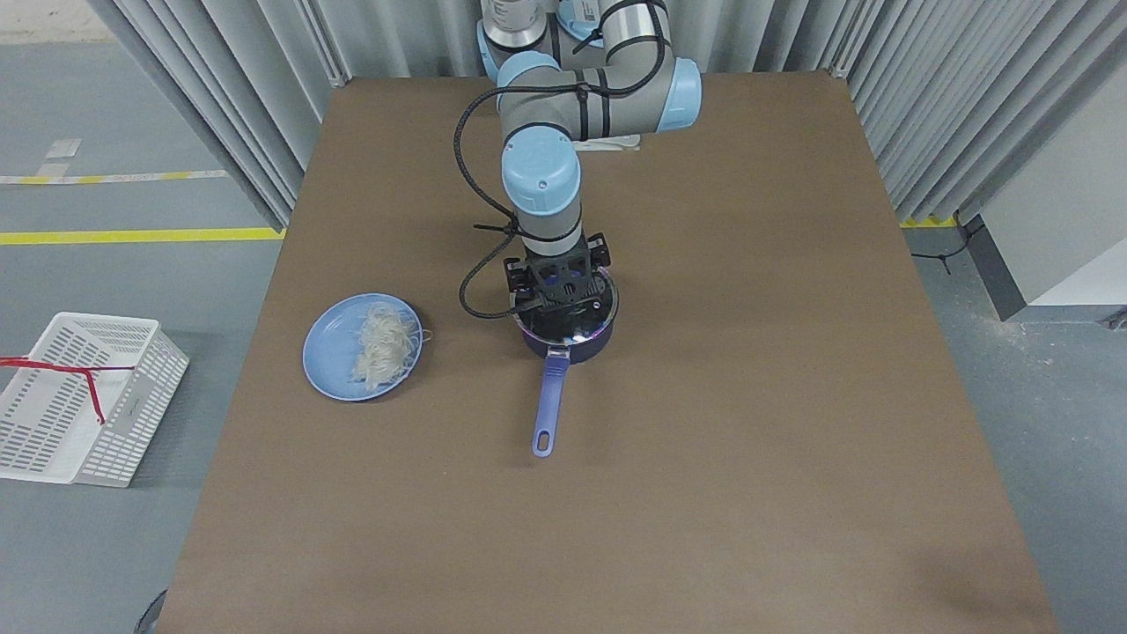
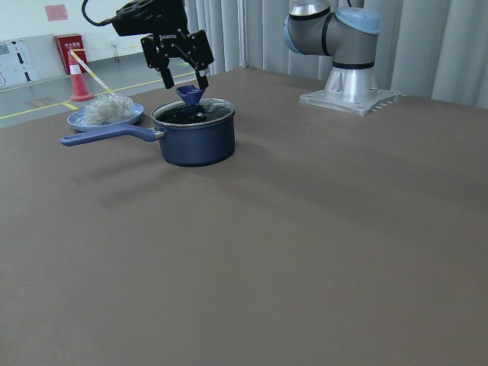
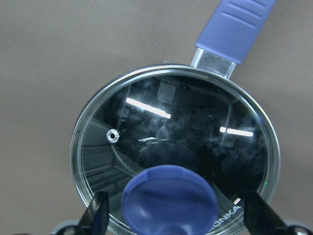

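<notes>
A blue saucepan (image 2: 197, 149) with a glass lid (image 3: 176, 122) stands on the brown table (image 1: 740, 423), its handle (image 1: 551, 407) toward the front in the front view. The black gripper (image 2: 183, 72) is over the lid, open, its two fingers on either side of the blue lid knob (image 3: 168, 200) in the wrist view; in the left view they appear just above or around the knob (image 2: 191, 94). A blue plate (image 1: 333, 354) with pale stringy noodle-like strands (image 1: 382, 343) sits left of the pan in the front view.
A white basket (image 1: 137, 423) is on the floor left of the table. The robot base (image 2: 351, 99) stands at the table's back. The table's right and front are clear.
</notes>
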